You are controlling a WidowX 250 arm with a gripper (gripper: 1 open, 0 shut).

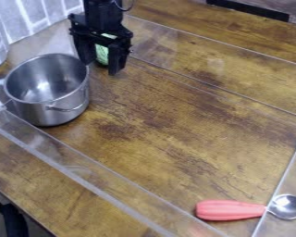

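My black gripper [101, 57] is at the top left, just above and behind a steel pot [45, 93]. A green object [103, 54] shows between or behind its fingers; whether they grip it cannot be told. The pot stands on the wooden table [176, 120] at the left, its inside looking empty.
A scoop with a pink handle [231, 209] lies at the bottom right. Clear plastic edges run along the table's left, top and right. The middle and right of the table are otherwise free.
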